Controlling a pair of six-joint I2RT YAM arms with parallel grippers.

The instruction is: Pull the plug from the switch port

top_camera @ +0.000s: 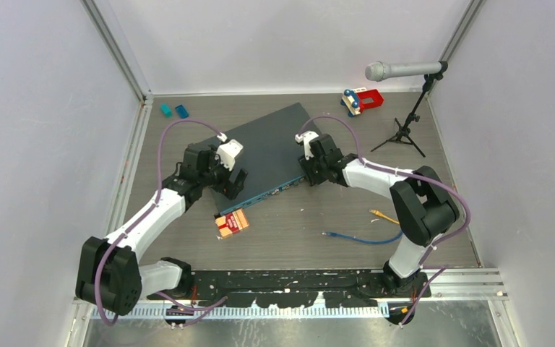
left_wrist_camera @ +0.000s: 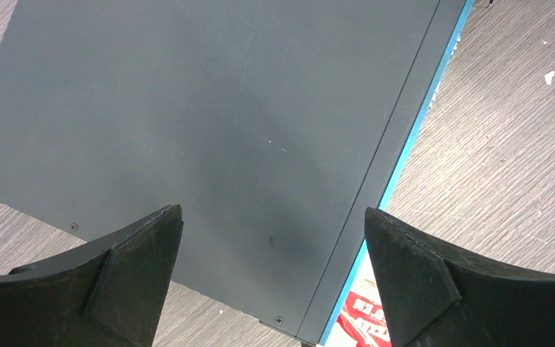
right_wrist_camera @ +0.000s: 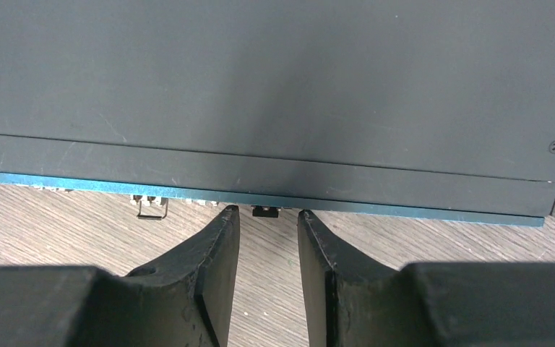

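The dark grey switch [top_camera: 260,148] lies on the grey floor, its blue-edged port side toward the arms. In the right wrist view a small black plug [right_wrist_camera: 265,212] sticks out just below that edge [right_wrist_camera: 405,213]. My right gripper stands open, its fingertips either side of the plug; whether they touch it I cannot tell. My left gripper is open over the switch's left part, with nothing between its fingers.
A card packet [top_camera: 233,223] lies by the switch's left corner. Blue [top_camera: 361,240] and yellow [top_camera: 381,215] cables lie at right. A toy [top_camera: 368,99], microphone stand [top_camera: 405,133] and small blue cups [top_camera: 181,110] are at the back.
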